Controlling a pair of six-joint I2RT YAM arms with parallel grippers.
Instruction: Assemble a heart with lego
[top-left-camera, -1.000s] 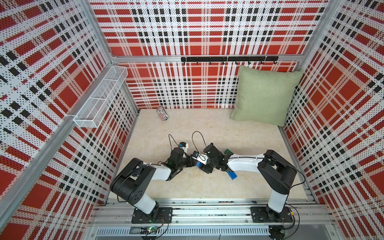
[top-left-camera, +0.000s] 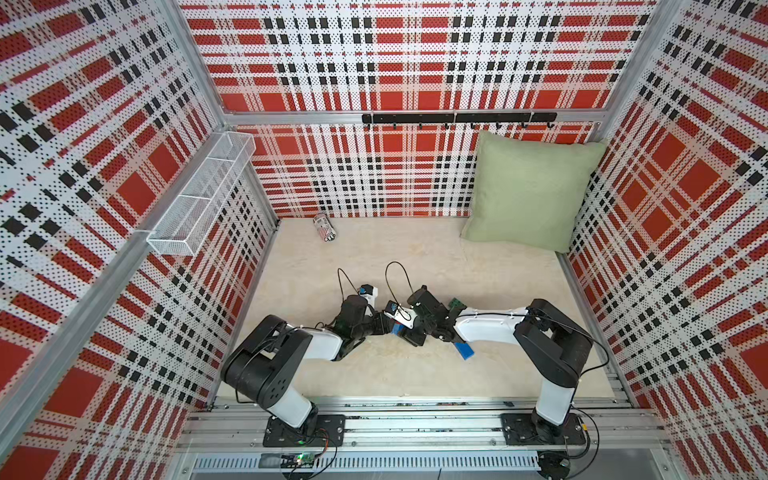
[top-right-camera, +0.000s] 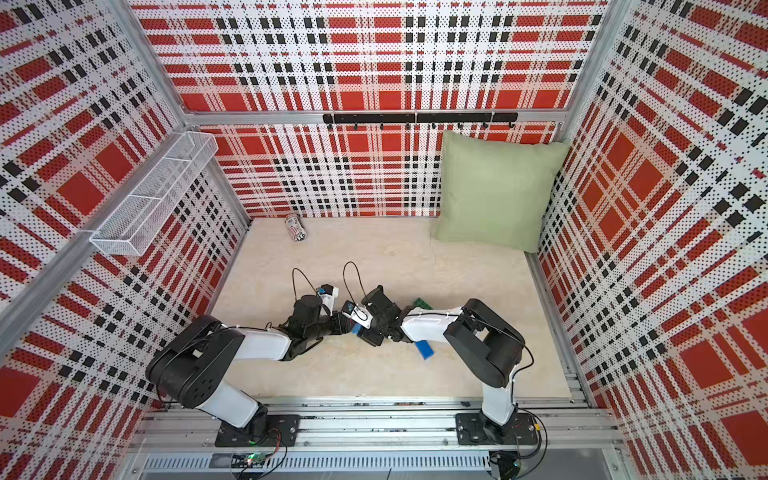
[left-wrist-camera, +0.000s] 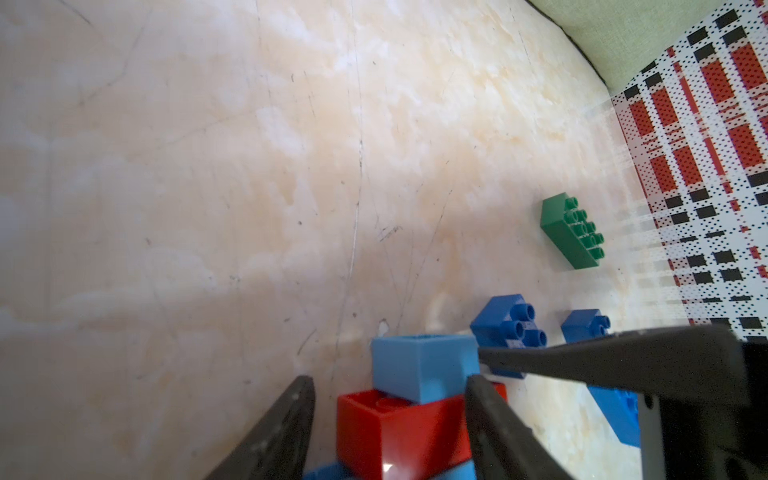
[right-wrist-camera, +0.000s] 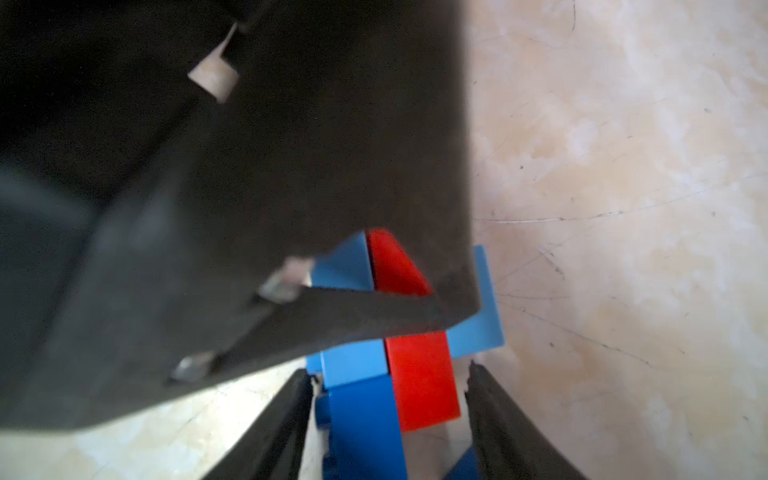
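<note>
My two grippers meet low over the block build near the table's middle. In the left wrist view a light blue brick (left-wrist-camera: 428, 368) sits on a red brick (left-wrist-camera: 400, 440), with more blue beneath. My left gripper is open, its fingers on either side of this stack. From the right, one dark finger of the right gripper reaches the light blue brick. In the right wrist view a blue brick (right-wrist-camera: 364, 424) and a red brick (right-wrist-camera: 424, 380) stand side by side between the spread fingers of my right gripper. The left gripper's dark finger hides part of the build.
Loose blue bricks (left-wrist-camera: 512, 324) and a green brick (left-wrist-camera: 572, 230) lie to the right of the build. A can (top-left-camera: 325, 227) lies at the back left and a green cushion (top-left-camera: 534, 192) leans at the back right. Much of the table (top-left-camera: 384, 368) is bare.
Both arms hold nearly the same place as a second ago. Around the build the right gripper shows only a very slight shift.
</note>
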